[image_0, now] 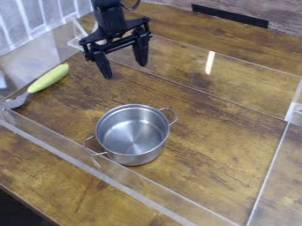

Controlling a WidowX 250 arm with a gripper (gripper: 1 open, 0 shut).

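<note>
The black gripper (122, 64) hangs over the back left of the wooden surface, its two fingers apart with nothing between them. A steel pot (132, 132) with two side handles stands empty at the front middle. A metal utensil with a yellow, elongated handle lies at the left, apart from the gripper, its metal end partly behind the clear wall.
Clear low walls (283, 159) border the wooden work area (224, 124). The right half and the middle behind the pot are bare. A white grated panel (30, 22) stands at the back left.
</note>
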